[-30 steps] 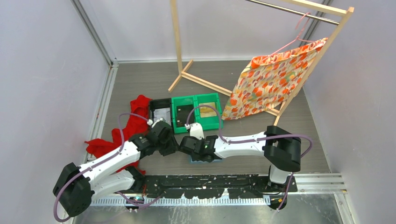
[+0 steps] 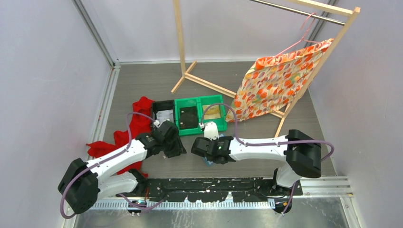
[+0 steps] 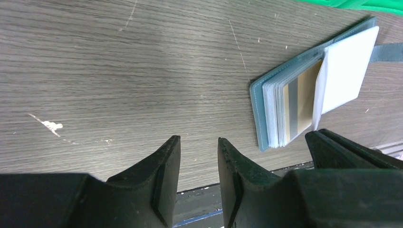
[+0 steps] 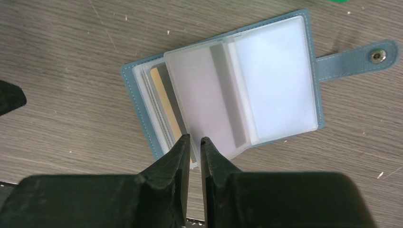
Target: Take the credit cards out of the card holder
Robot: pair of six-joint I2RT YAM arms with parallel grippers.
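Note:
The blue card holder lies unfolded on the floor, its strap with a metal snap pointing right. Pinched by its edge, a clear sleeve rises from the stack of sleeves, with my right gripper shut on it. Under that sleeve shows a card with gold and grey bands, still in the holder. In the left wrist view my left gripper stands partly open over bare floor, left of the card holder, with nothing between its fingers. From above, the right arm mostly covers the holder.
Beyond the holder sits a green and black divided box. A red cloth lies at the left. On the right, a wooden rack carries a patterned garment. Bare floor lies between the grippers.
My right gripper has moved to the right, away from the left one, widening the gap. The left arm has shifted slightly to the right. Box, cloth and rack are unchanged.

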